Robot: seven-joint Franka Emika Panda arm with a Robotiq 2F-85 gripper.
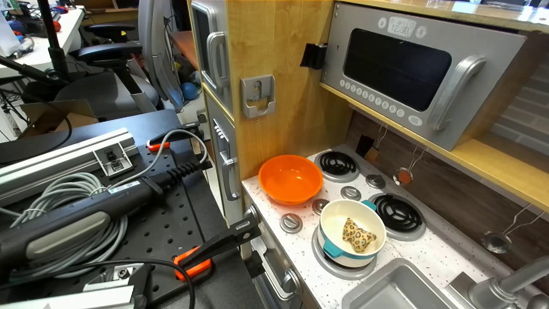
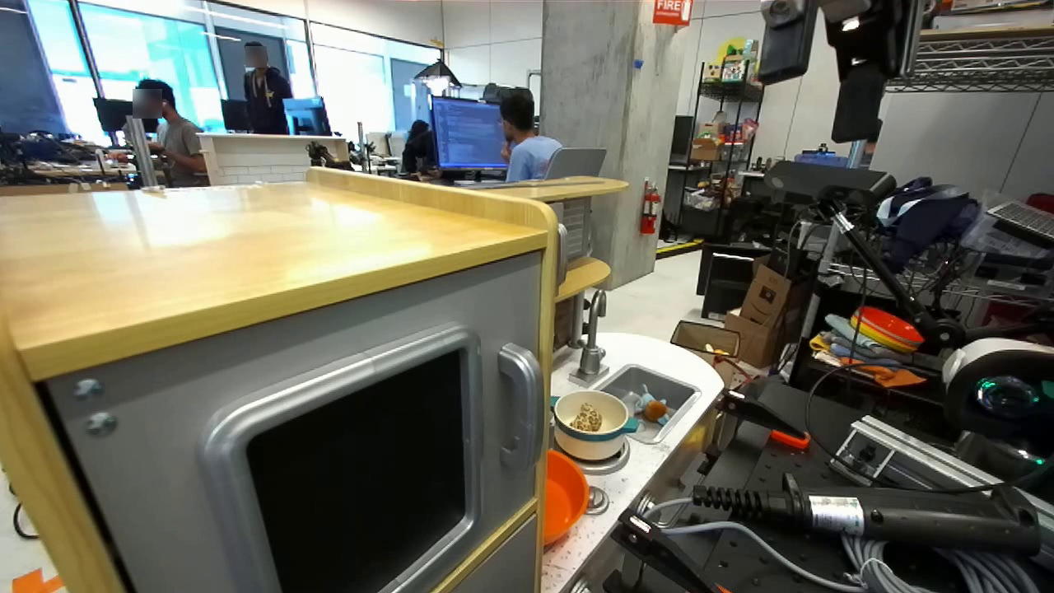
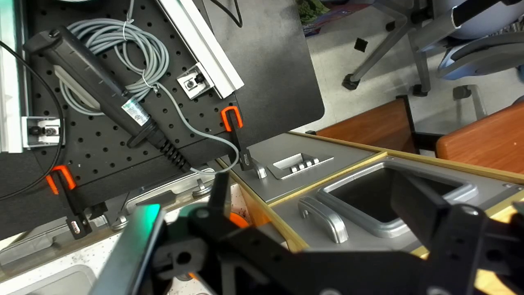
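Note:
My gripper stands open in the wrist view, its dark fingers wide apart with nothing between them. In exterior view 2 the gripper (image 2: 822,104) hangs high at the top right, well above the counter. It is outside exterior view 1. A white and teal pot (image 1: 329,216) rests on the front burner, and a leopard-print plush (image 1: 358,236) lies inside it. Beside the pot, toward the tall cabinet, sits an empty orange bowl (image 1: 291,179). Exterior view 2 also reveals a blue and brown plush toy (image 2: 652,406) in the sink (image 2: 679,394).
A toy microwave (image 1: 406,72) overhangs the stove's back, its door shut. The faucet (image 1: 514,286) rises behind the sink. Alongside the counter, a black pegboard table (image 1: 170,221) carries a black handheld device (image 1: 87,221), coiled grey cable and metal rails.

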